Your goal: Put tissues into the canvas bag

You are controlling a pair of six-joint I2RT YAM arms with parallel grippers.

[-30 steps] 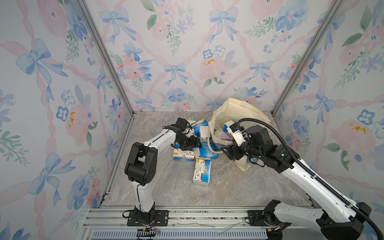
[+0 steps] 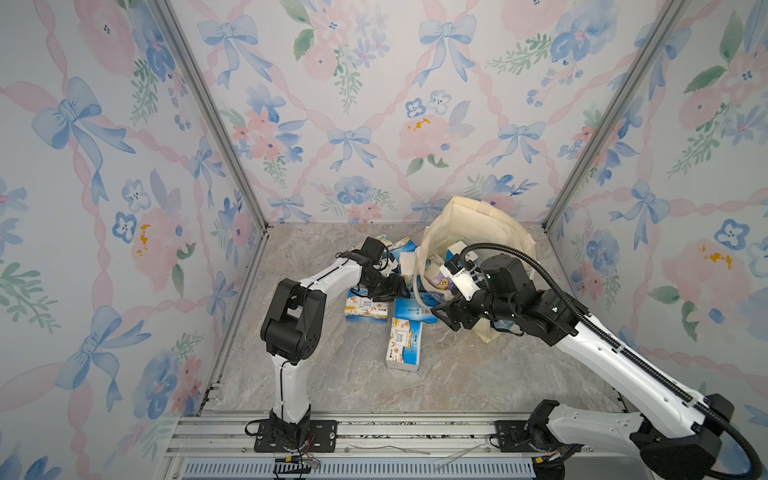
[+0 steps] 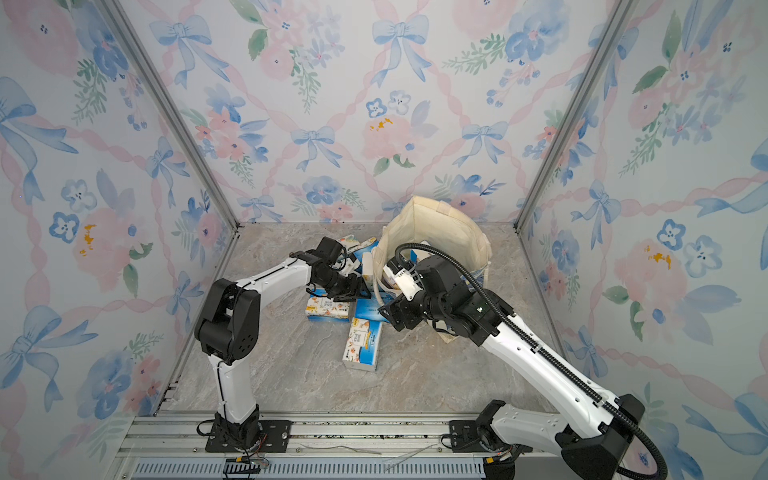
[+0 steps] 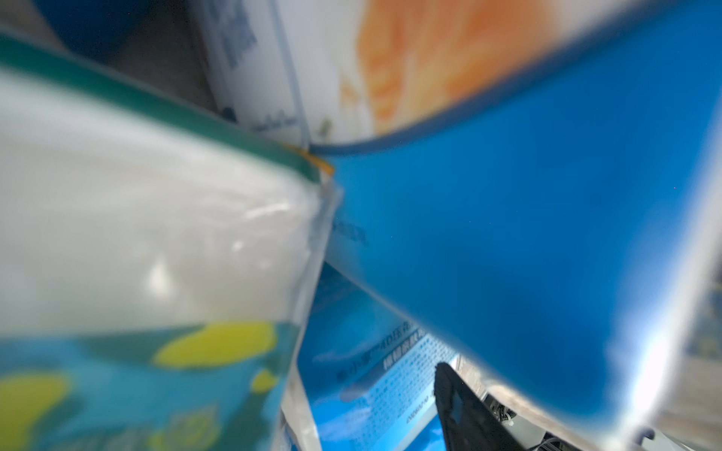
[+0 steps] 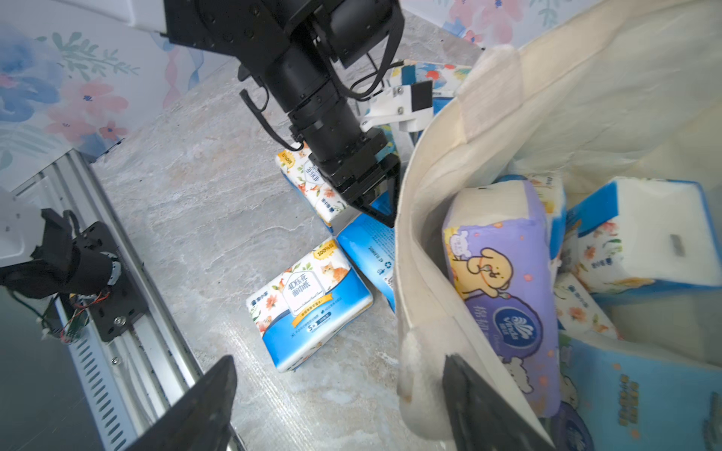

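The cream canvas bag [image 2: 480, 209] stands open at the back right with tissue packs inside, among them a purple dog-print pack [image 5: 500, 278]. My right gripper [image 2: 448, 315] is at the bag's front left side, fingers spread; in the right wrist view one finger [image 5: 474, 402] overlaps the bag's rim. My left gripper [image 2: 397, 289] is down among the packs left of the bag. In the left wrist view a blue pack [image 4: 511, 225] and a green-edged white pack [image 4: 150, 225] crowd it. Only one finger [image 4: 466, 409] shows there, so its grip is hidden.
A blue-and-white pack [image 2: 404, 344] lies in front on the table, another pack [image 2: 366, 305] to its left. A blue pack [image 2: 416, 309] lies close to the bag. The front and left of the table [image 2: 336, 368] are otherwise bare.
My right gripper has moved a little left and toward the front, and the bag has shifted slightly left. My left gripper has edged right among the packs. The front pack is unmoved.
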